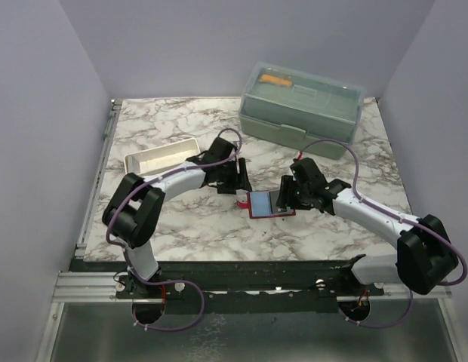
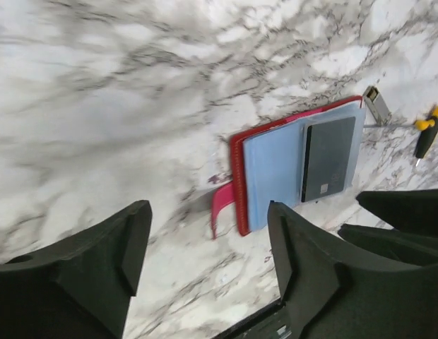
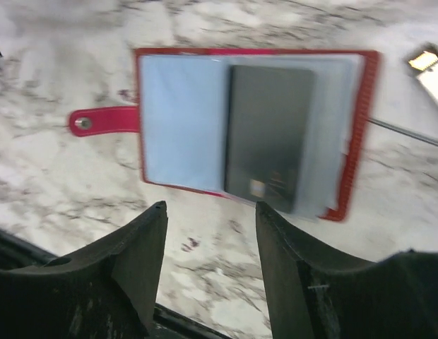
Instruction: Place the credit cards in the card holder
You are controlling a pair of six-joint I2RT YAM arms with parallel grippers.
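Observation:
The open red card holder (image 1: 250, 214) lies flat on the marble table, with clear sleeves and a red snap strap at its left. A dark card (image 3: 265, 127) rests in the sleeve on the holder's right side, while the left side shows pale blue (image 2: 272, 169). My right gripper hangs above the holder's near edge, open, with nothing between its fingers. To the left of the holder, my left gripper stands over bare table, its fingers apart and empty. In the top view the arms partly cover the holder.
A white tray (image 1: 162, 156) lies at the back left, with a clear-lidded green box (image 1: 302, 102) at the back right. Near the holder's right edge is a small metal-ended item (image 2: 376, 106), with a yellow-and-black tool (image 2: 429, 134) beyond. Open table surrounds the holder.

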